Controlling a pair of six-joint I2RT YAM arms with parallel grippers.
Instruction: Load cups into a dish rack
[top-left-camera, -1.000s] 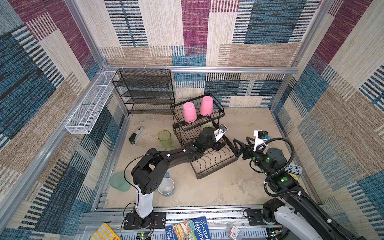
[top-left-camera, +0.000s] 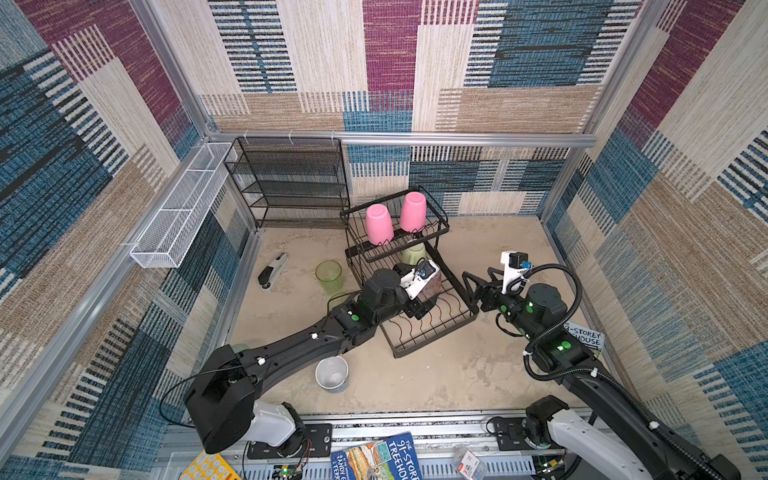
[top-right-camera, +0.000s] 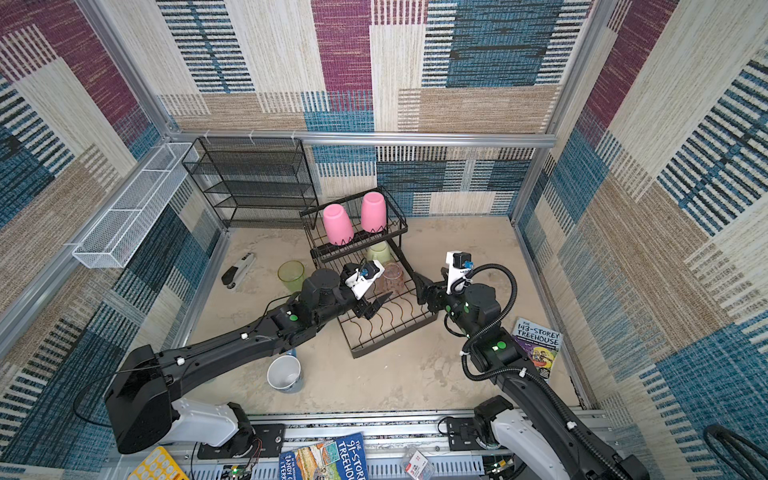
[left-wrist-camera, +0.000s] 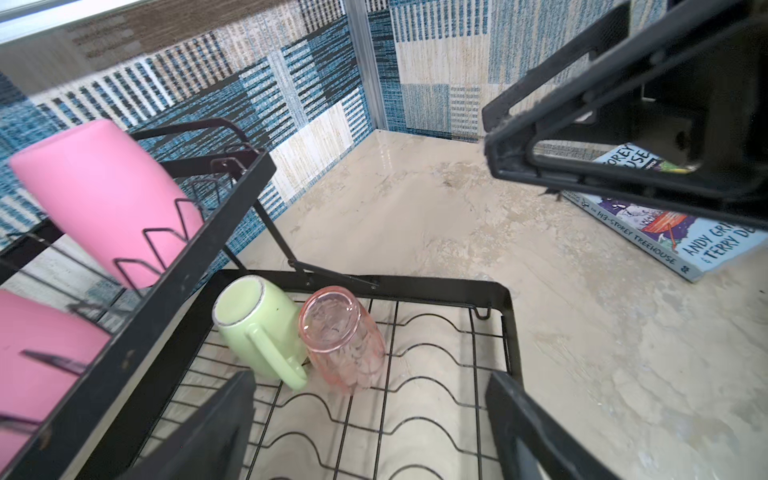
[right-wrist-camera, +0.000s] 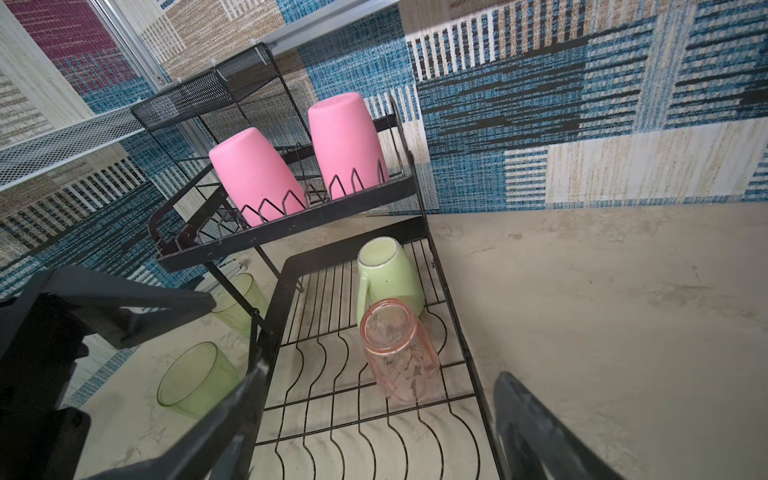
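Note:
The black dish rack (top-left-camera: 436, 339) stands mid-table. Two pink cups (right-wrist-camera: 257, 177) sit upside down on its upper tier. On the lower tier, a green mug (right-wrist-camera: 390, 272) and a clear pink glass (right-wrist-camera: 400, 356) stand inverted side by side. My left gripper is open above the lower tier, apart from the glass. My right gripper, also open and empty, hangs at the rack's right edge. Left of the rack are two green glasses. A grey-blue mug (top-right-camera: 285, 373) stands upright near the front.
A stapler (top-left-camera: 273, 270) lies at the left and a book (top-right-camera: 536, 344) at the right. A black mesh shelf (top-left-camera: 289, 182) stands at the back left. Table right of the rack is clear except for the book. My left forearm passes over the table's left part.
My left gripper is now further left than before, its arm also further left and covering the teal cup seen earlier. The right arm has shifted slightly.

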